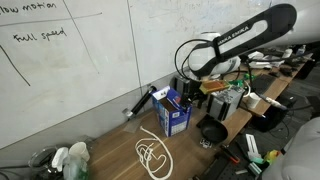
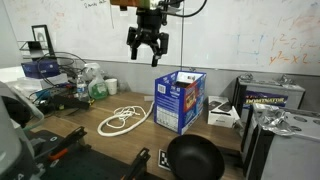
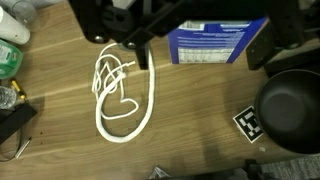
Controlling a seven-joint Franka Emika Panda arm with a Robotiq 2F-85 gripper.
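My gripper is open and empty, high above the table. In the wrist view its two dark fingers stand wide apart, with the printed side of a blue box showing beyond the gap. That box stands upright on the table, open at the top. A white rope lies loosely coiled on the wood, beside the box. On the box's other side sits a black pan, apparently empty.
A small black-and-white marker lies by the pan. Green-capped bottles stand at the table's far side from the pan. Grey metal appliances crowd the side near the pan. Bare wood surrounds the rope.
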